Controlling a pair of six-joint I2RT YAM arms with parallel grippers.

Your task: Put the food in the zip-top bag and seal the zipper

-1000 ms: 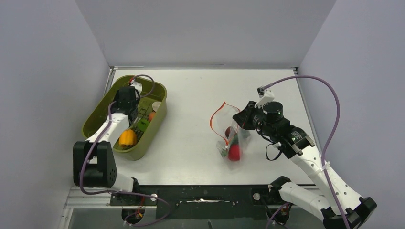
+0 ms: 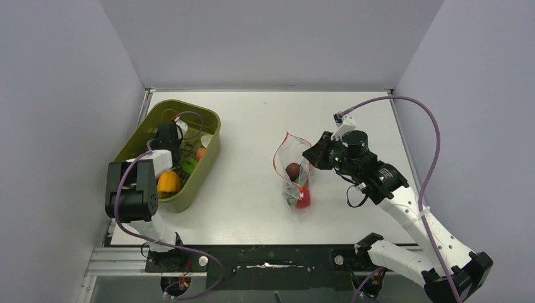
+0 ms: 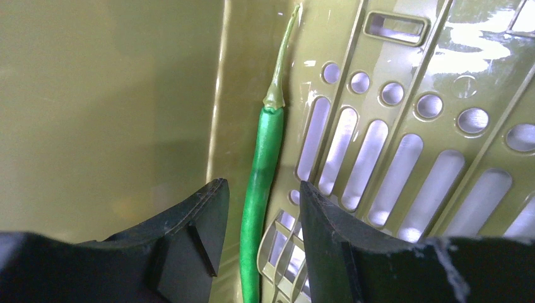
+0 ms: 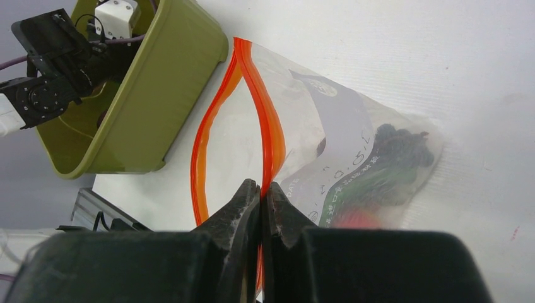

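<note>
A clear zip top bag (image 2: pixel 292 151) with an orange-edged mouth stands on the table, its mouth gaping. Inside its lower part the right wrist view shows dark grapes (image 4: pixel 404 144), something green and something red (image 4: pixel 356 218). My right gripper is shut on the bag's orange rim (image 4: pixel 270 126). Down in the green basket (image 2: pixel 211 145), a long green chili pepper (image 3: pixel 260 164) lies along the bottom beside the wall. My left gripper is partly open, its fingers on either side of the chili in the left wrist view; whether they touch it cannot be told.
Also in the basket are a yellow pepper (image 2: pixel 169 182), a green piece (image 2: pixel 188 165), an orange item (image 2: pixel 200 154) and a pale round one (image 2: pixel 206 140). Its raised walls surround the left gripper. The table (image 2: pixel 246 189) between basket and bag is clear.
My left arm has shifted within the basket, its elbow moving up and slightly right in the top view. The right gripper and bag mouth have drifted left, and the mouth looks wider.
</note>
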